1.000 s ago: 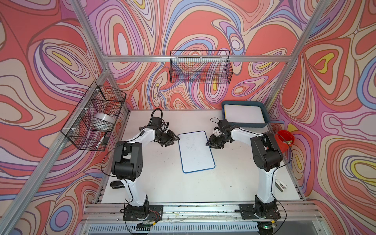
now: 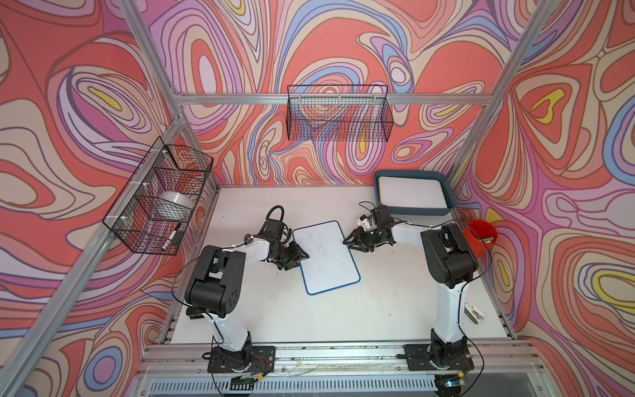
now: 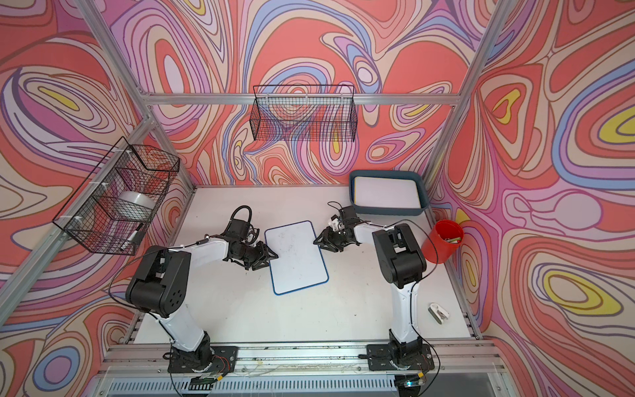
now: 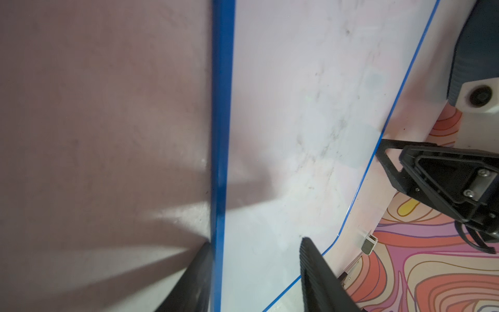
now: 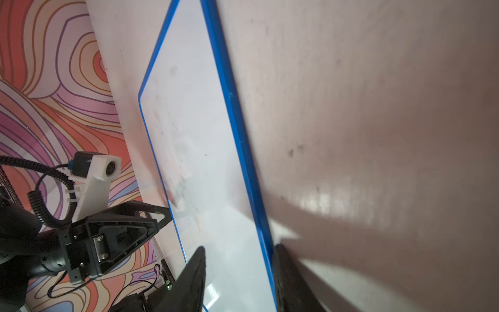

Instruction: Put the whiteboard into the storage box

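The whiteboard (image 2: 327, 258), white with a blue rim, lies turned slightly on the table between both arms. My left gripper is at its left edge with fingers apart. One finger is down by the blue rim and the other shows over the white face. At the opposite long edge, my right gripper is open; one finger meets the blue rim and the other is over the board. Whether either finger reaches beneath the board cannot be seen. The blue-grey storage box (image 2: 414, 211) stands at the back right, with a white panel inside it.
A red bucket (image 2: 486, 238) holding small items stands at the right edge, with a white-and-dark item (image 2: 473, 313) in front of it. Wire baskets hang on the left (image 2: 162, 198) and back (image 2: 339, 119). Table room is free behind and in front of the whiteboard.
My left gripper has come forward along the left side and closer to the board's edge. The whiteboard has shifted a little left and turned slightly. My right gripper has moved slightly left.
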